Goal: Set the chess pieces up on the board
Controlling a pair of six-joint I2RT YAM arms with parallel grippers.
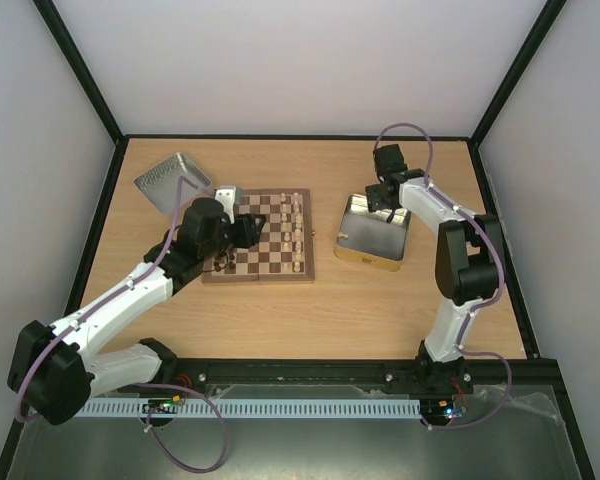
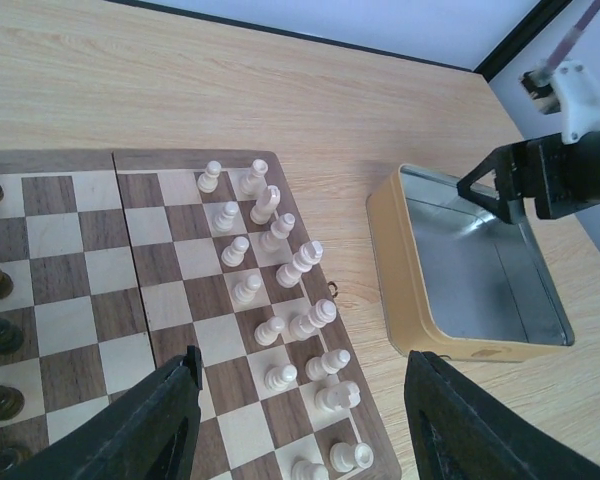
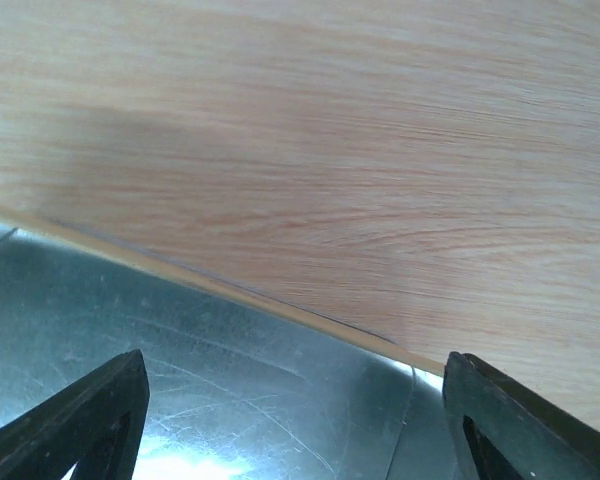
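The chessboard (image 1: pixel 270 268) holds white pieces along its right side, and dark pieces along its left. My left gripper is open above the board, nothing between its fingers. My right gripper is open over the far edge of a metal tin (image 1: pixel 368 255), with bare metal and wood below it. The visible part of the tin's floor looks empty.
A grey metal tray (image 1: pixel 160 185) lies at the back left, partly behind the left arm. The wooden table (image 1: pixel 330 320) is clear along the front and between board and tin.
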